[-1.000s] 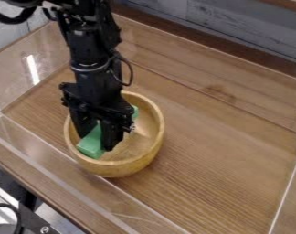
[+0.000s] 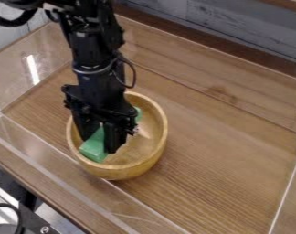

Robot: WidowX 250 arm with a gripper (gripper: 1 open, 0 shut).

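My black gripper (image 2: 100,123) reaches down from the top left into a wooden-coloured round bowl (image 2: 148,155) on the table. A green object (image 2: 94,148) lies in the bowl's left part, at the gripper's fingertips, which appear closed on it, though the fingers partly hide it. A smaller bit of green shows at the bowl's back right, behind the gripper.
The wooden table (image 2: 224,164) is clear to the right of and behind the bowl. A pale wall (image 2: 224,32) stands at the back. The table's left edge runs close by the bowl.
The gripper and the bowl have shifted very slightly to the right together; otherwise little differs.
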